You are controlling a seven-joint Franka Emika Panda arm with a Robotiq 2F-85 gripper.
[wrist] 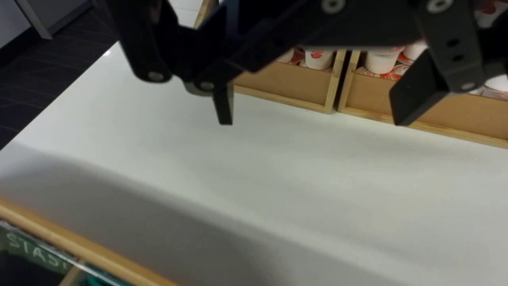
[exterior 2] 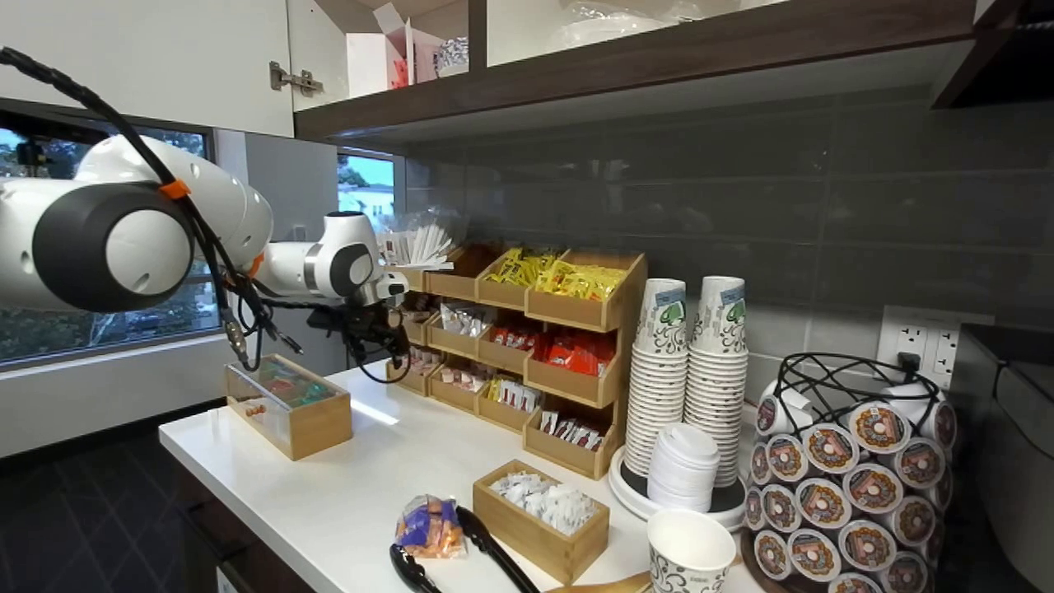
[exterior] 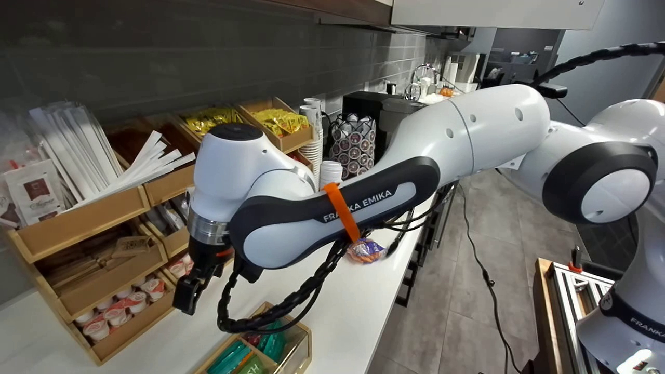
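Note:
My gripper is open, its two dark fingers spread wide with white counter (wrist: 295, 190) visible below them and wooden bins of cups between them. In exterior view 1 the gripper (exterior: 185, 305) hangs above the counter, in front of the wooden organizer (exterior: 115, 262) and near its lowest bins of white-and-red cups (exterior: 118, 314). A wooden box (exterior: 306, 339) with green packets (exterior: 272, 344) lies on the counter to the gripper's right. In the wrist view, that box's rim (wrist: 85, 245) crosses the lower left corner. The fingertips touch nothing that I can see.
Farther along the counter are a bag of orange snacks (exterior 2: 431, 529), black tongs (exterior 2: 494, 553), a box of white packets (exterior 2: 543, 519), stacked paper cups (exterior 2: 659, 395) and a rack of coffee pods (exterior 2: 825, 474). An upper cabinet (exterior 2: 632, 89) overhangs. Counter between organizer and packet box is clear.

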